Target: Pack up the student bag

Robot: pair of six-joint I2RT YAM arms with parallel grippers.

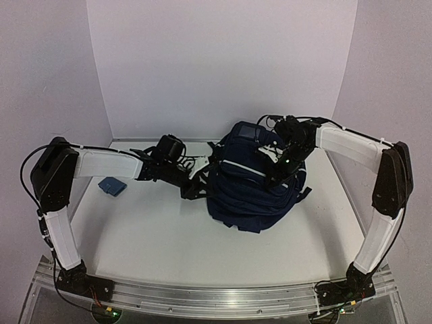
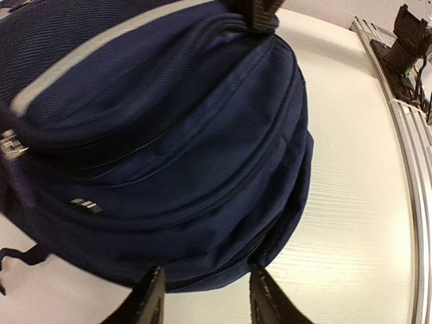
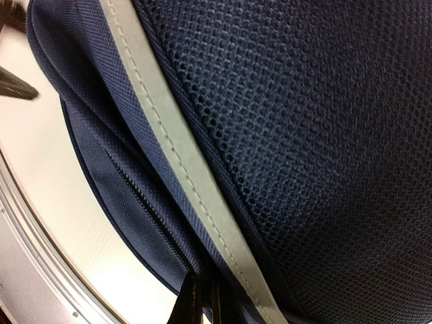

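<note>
A navy backpack [image 1: 250, 196] with a pale stripe lies on the white table, right of centre. Left of it in the top view, my left gripper [image 1: 197, 192] is close to the bag's side. The left wrist view shows that gripper's fingers [image 2: 152, 297] spread apart with nothing between them, by the bag's lower edge. My right gripper is over the bag's right half, shut on the fabric edge beside the zipper and pale stripe [image 3: 182, 169]. Contents inside the bag are hidden.
A small blue item [image 1: 112, 186], flat and folded or book-like, lies at the far left of the table. Bare table [image 1: 155, 236] spreads in front and to the left of the bag. Walls enclose the sides and back.
</note>
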